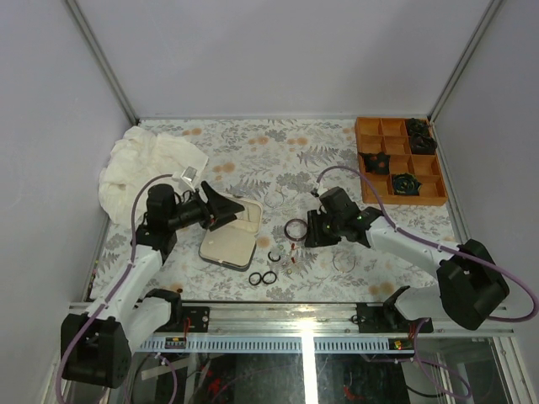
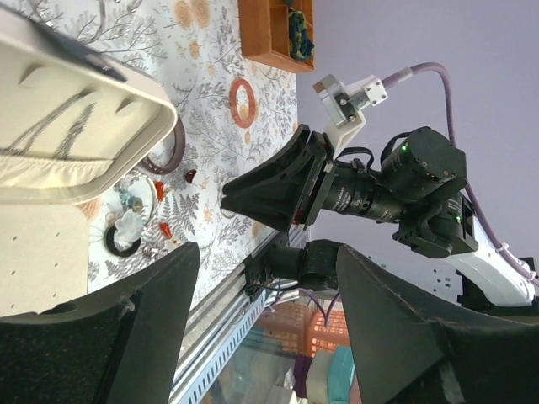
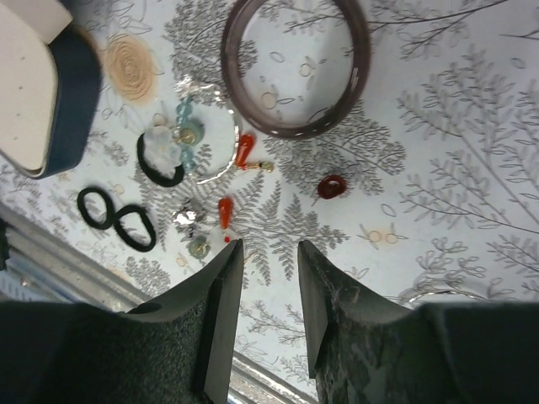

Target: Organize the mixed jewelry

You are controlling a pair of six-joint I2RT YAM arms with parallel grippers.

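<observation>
Loose jewelry lies on the patterned cloth: a brown bangle (image 3: 290, 132), a thin bracelet with blue beads (image 3: 186, 135), two red drop pieces (image 3: 245, 149), a small dark red ring-like piece (image 3: 332, 186) and black hair ties (image 3: 135, 227). Above this group my right gripper points down, its fingers partly apart with only cloth showing between them. The cream jewelry case (image 1: 227, 246) lies opened on the left, chains inside its lid (image 2: 72, 126). My left gripper (image 1: 237, 215) hovers over that case, open and empty.
At the back right stands an orange-brown compartment tray (image 1: 396, 129) with dark bundles in several cells. White cloth (image 1: 139, 172) is heaped at the left. A clear bangle (image 1: 344, 263) lies right of the pieces. The cloth's back middle is mostly free.
</observation>
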